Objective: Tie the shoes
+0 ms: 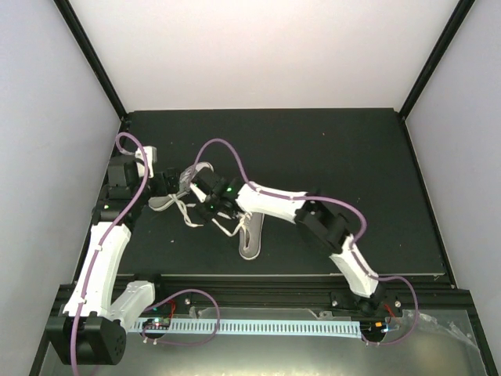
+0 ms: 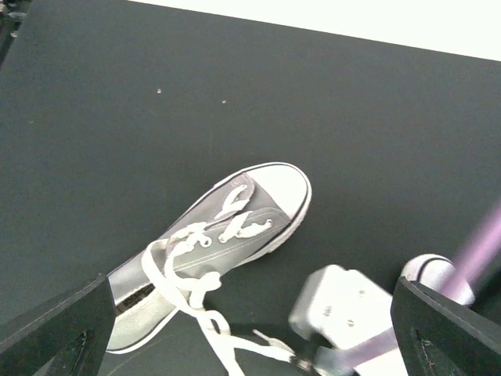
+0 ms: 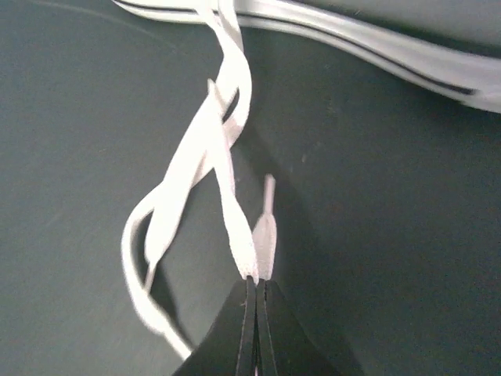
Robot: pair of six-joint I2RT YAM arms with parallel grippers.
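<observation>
Two grey canvas shoes lie on the black mat. The left shoe points up-right, its white laces loose and crossed over its side and onto the mat. The right shoe stands toe-up, largely under the right arm, its laces trailing leftward. My left gripper is open above the left shoe, holding nothing. My right gripper is shut between the shoes, its tips at a white lace end; whether the lace is pinched between them is unclear. Beyond it lie twisted laces and a shoe's sole edge.
The mat is clear at the back and right. The right arm crosses the middle over the right shoe. Purple cables arch above both arms. Walls border the mat at the sides and back.
</observation>
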